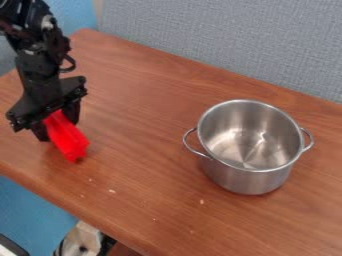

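My black gripper (pixel 51 118) is low over the left part of the wooden table, shut on a red object (pixel 70 142) that slants out from beneath it toward the front. The fingertips are mostly hidden behind the gripper body and the red object. A steel pot (pixel 250 146) with two side handles stands upright on the right half of the table, well apart from the gripper.
The wooden table (pixel 154 80) is bare between the gripper and the pot and toward the back. A grey padded wall (pixel 227 35) runs along the back edge. The table's front-left edge borders a blue area.
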